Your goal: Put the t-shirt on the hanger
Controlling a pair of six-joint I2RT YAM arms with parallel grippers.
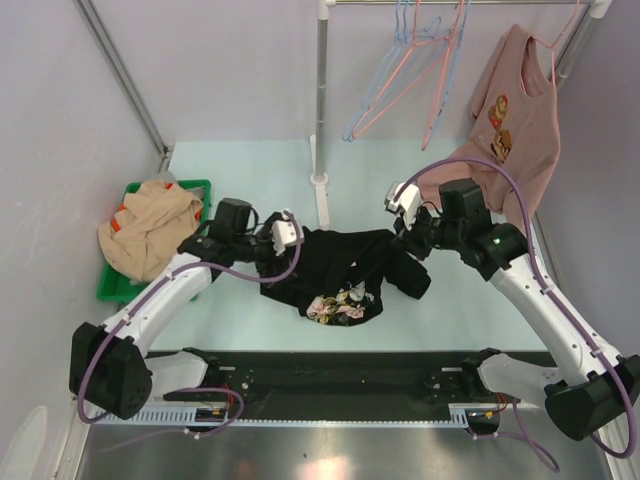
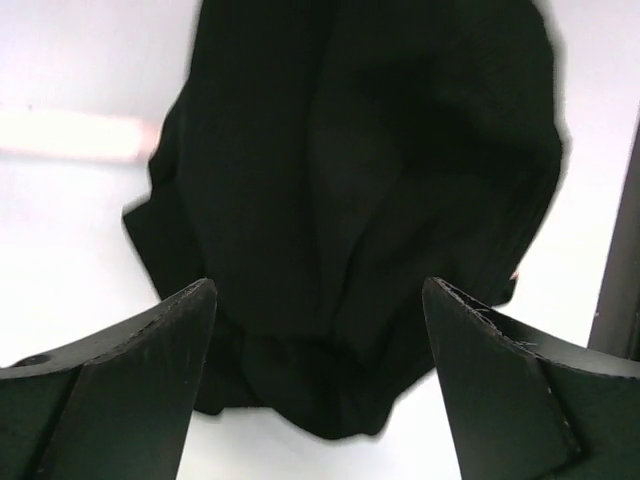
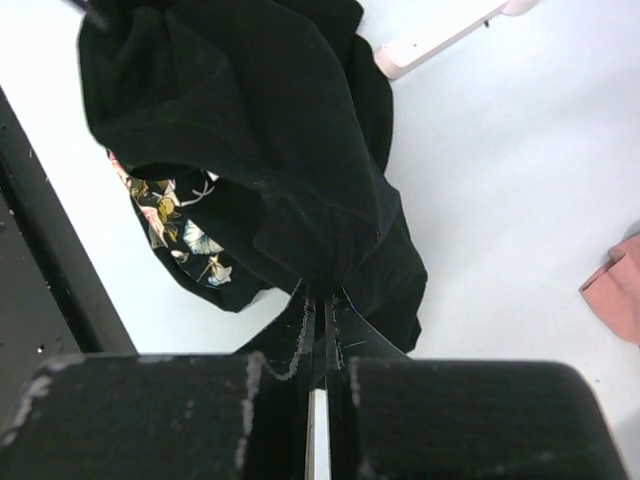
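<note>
A black T-shirt with a floral print (image 1: 340,275) lies crumpled in the middle of the table. Over its left part is my left gripper, open, with the cloth beneath and between its spread fingers in the left wrist view. My right gripper is shut at the shirt's right part; the black fabric is right at its fingertips, though whether any is pinched cannot be made out. Above hang several empty pink and blue hangers (image 1: 400,80) on a rail (image 1: 440,4).
A green basket (image 1: 118,288) of beige clothing stands at left. A pink T-shirt (image 1: 505,110) hangs at right, its lower part resting on the table. The rail's white foot (image 1: 320,180) reaches toward the black shirt. The table's front edge is close below.
</note>
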